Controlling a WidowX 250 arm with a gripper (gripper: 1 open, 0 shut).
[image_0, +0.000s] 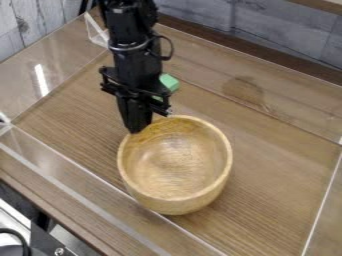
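Observation:
The black robot gripper (135, 117) hangs from the arm at the upper middle, its tip down at the upper left rim of a round tan wooden bowl (175, 168). It looks shut, with nothing visible between its fingers; whether it touches the rim is hard to tell. The bowl's inside looks empty. A small green object (167, 82) lies behind the arm, partly hidden by it.
Bare wooden table (274, 170) stretches to the right of the bowl and to the left of the arm. A dark cable lies at the lower left corner. A raised wooden edge runs along the back right.

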